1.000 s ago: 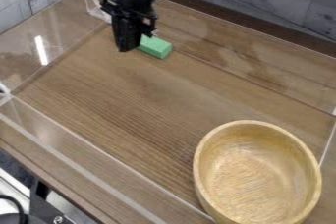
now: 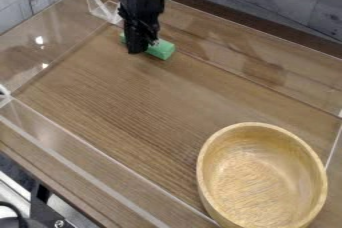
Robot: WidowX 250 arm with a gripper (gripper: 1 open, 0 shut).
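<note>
My black gripper [image 2: 138, 40] is lowered at the upper left of the table, at a small green block [image 2: 159, 49], which it partly covers on the left side. The fingertips are dark and small in the view, so I cannot tell whether they are open or shut, or whether they touch the block.
A large round tan bowl [image 2: 261, 177] sits at the lower right of the wooden table. A clear plastic item stands behind the gripper at the back left. The middle and left of the table are clear, and grey walls border the back.
The gripper has moved right, to the green block, which now shows partly behind it.
</note>
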